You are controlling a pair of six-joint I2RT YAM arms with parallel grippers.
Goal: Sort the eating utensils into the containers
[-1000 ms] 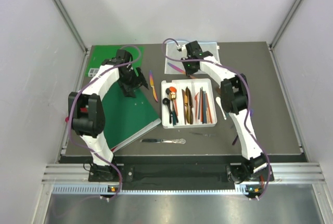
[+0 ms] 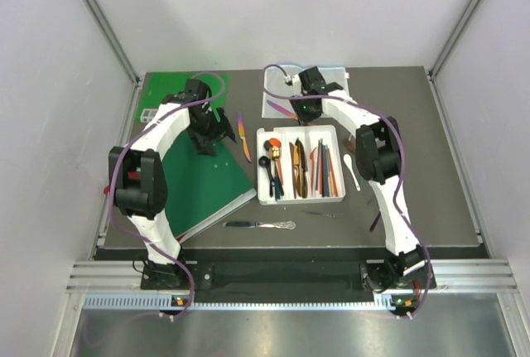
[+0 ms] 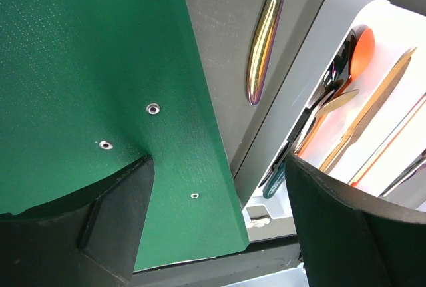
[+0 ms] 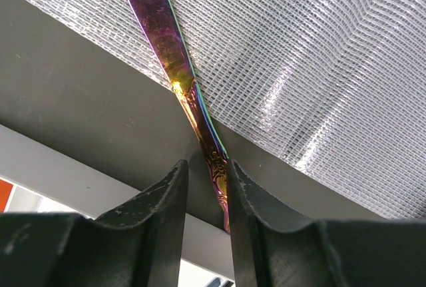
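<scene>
A purple-and-gold iridescent knife [image 4: 180,67] lies slanting over the edge of the grey mesh mat. The fingertips of my right gripper stand apart around its handle, the right one close against it; whether they touch cannot be seen. The white divided tray [image 2: 334,137], just below that gripper, holds several spoons, knives and other utensils in its compartments. Over the green board [image 3: 193,134] hangs my left gripper, its fingers apart and empty. A second iridescent knife [image 2: 243,137] lies between the board and the tray.
In front of the tray lie an ornate silver knife [image 2: 261,224] and a thin utensil [image 2: 321,214]. A white spoon [image 2: 351,171] rests right of the tray, beside the right arm. Bare table extends at the far right.
My right gripper has shifted slightly to the right and towards the tray, over the knife's handle end. The left arm and the utensils show no visible movement.
</scene>
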